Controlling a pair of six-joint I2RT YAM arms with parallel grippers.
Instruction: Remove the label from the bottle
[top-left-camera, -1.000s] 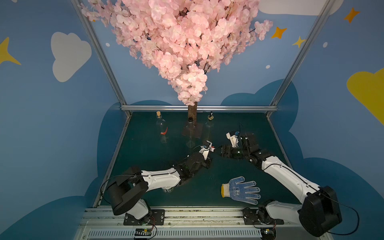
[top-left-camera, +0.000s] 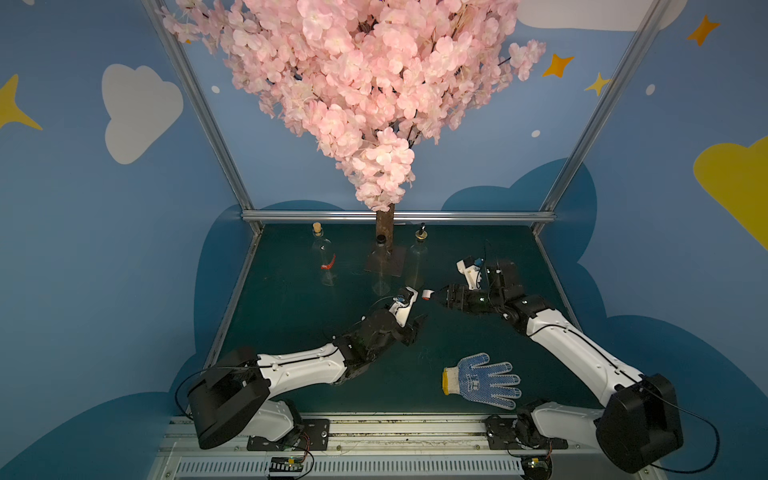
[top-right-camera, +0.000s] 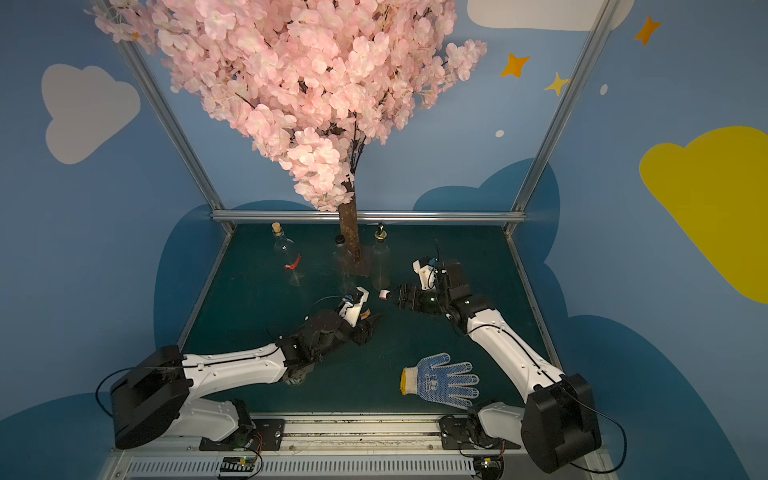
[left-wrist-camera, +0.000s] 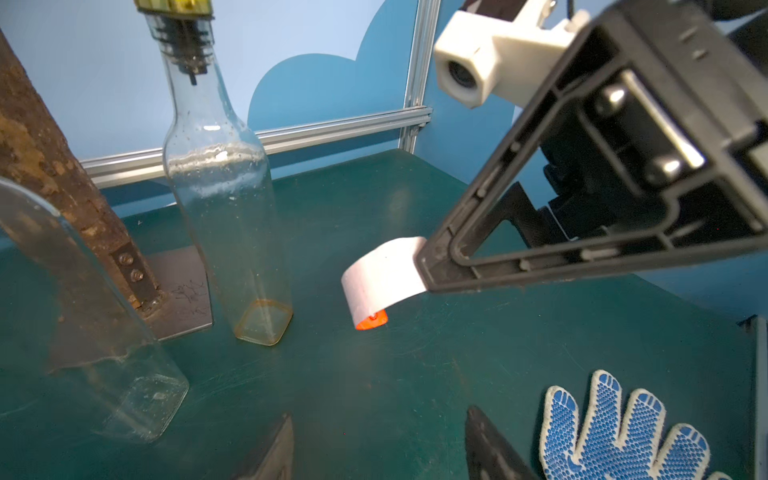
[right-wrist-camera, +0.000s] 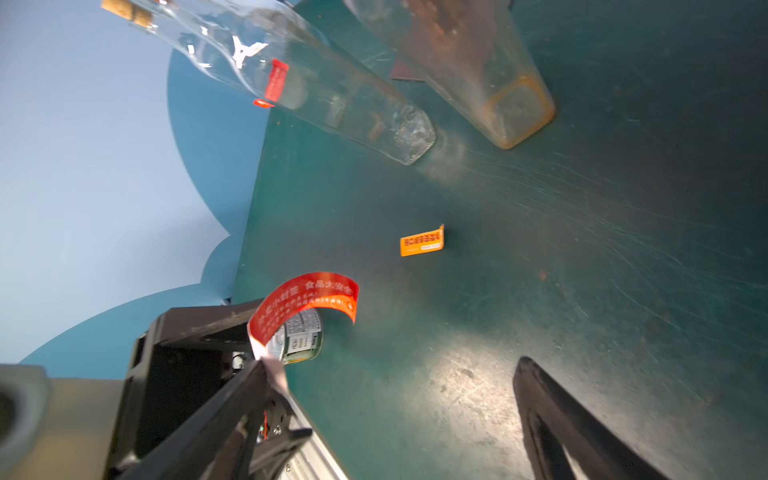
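Observation:
The curled strip of label (right-wrist-camera: 306, 296), red with pale print on one side and white on the other, clings to one fingertip of my right gripper. That gripper's fingers stand wide apart with nothing between them. In the left wrist view the strip's white back (left-wrist-camera: 385, 276) sticks out from the right fingertip, clear of any bottle. My left gripper is open and empty, below and short of the strip. At the back left stands a corked clear bottle (top-left-camera: 322, 246) with a red label piece (right-wrist-camera: 277, 80) on it.
A dark-capped bottle (top-left-camera: 381, 272) and a bottle with a pourer (left-wrist-camera: 228, 216) stand by the tree trunk (left-wrist-camera: 68, 184). A small orange label piece (right-wrist-camera: 422, 241) lies on the table. A jar (right-wrist-camera: 304, 336) shows partly; a blue glove (top-left-camera: 484, 381) lies front right.
My left arm has drawn back to the left, its wrist now apart from the strip. The strip now shows at the right fingertips. The right arm has shifted only slightly.

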